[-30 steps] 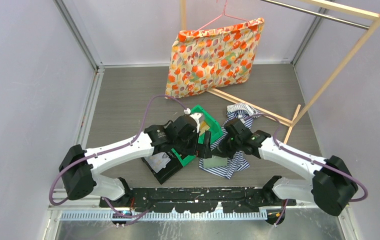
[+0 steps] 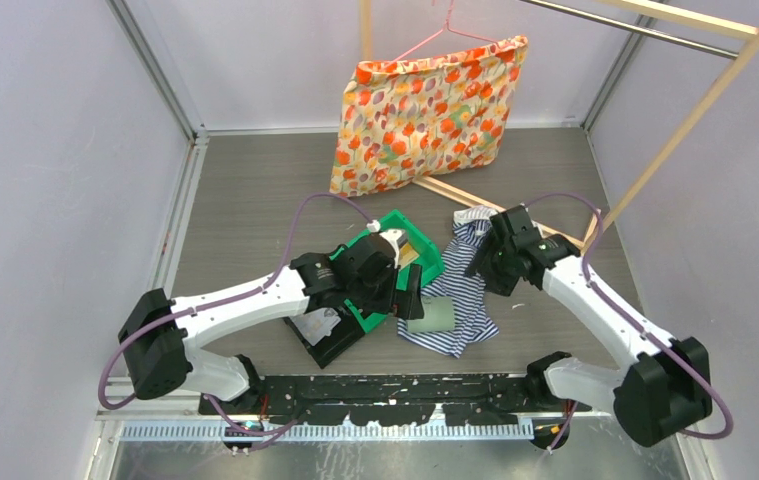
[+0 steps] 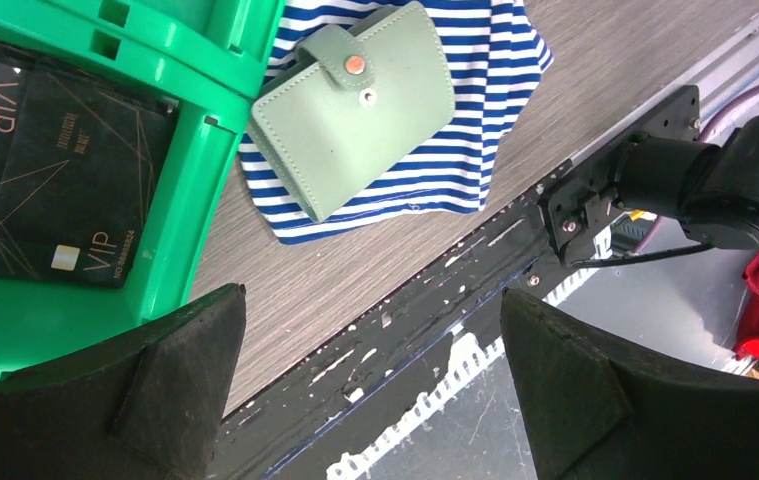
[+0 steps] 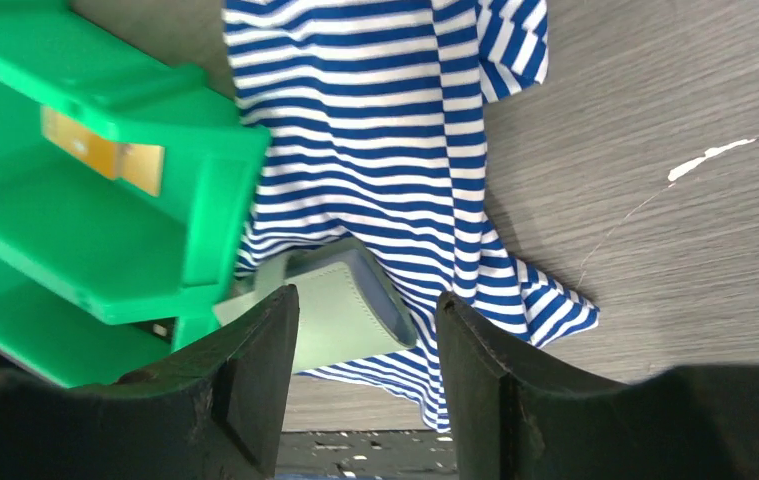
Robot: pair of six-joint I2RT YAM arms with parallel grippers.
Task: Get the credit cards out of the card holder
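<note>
The pale green card holder (image 3: 365, 120) lies on a striped cloth, its strap (image 3: 340, 58) with a copper-coloured snap visible on top. In the right wrist view the card holder (image 4: 340, 305) shows a slightly parted edge; whether cards are inside is hidden. My left gripper is open above the area beside the green bin, nothing between its fingers. Up and to the right of the holder, over the cloth's edge, hovers my right gripper, open and empty. Black VIP cards (image 3: 50, 170) lie in the green bin's compartment.
The green bin (image 2: 433, 262) stands directly left of the holder. Beneath the holder spreads the blue-and-white striped cloth (image 2: 467, 270). A floral cloth (image 2: 430, 120) hangs behind, and a wooden rack (image 2: 690, 120) rises at the right. Bare floor lies right of the cloth.
My right arm has moved away from the card holder, to the right and back, uncovering it. The left gripper shifted only slightly. The holder stays in about the same place.
</note>
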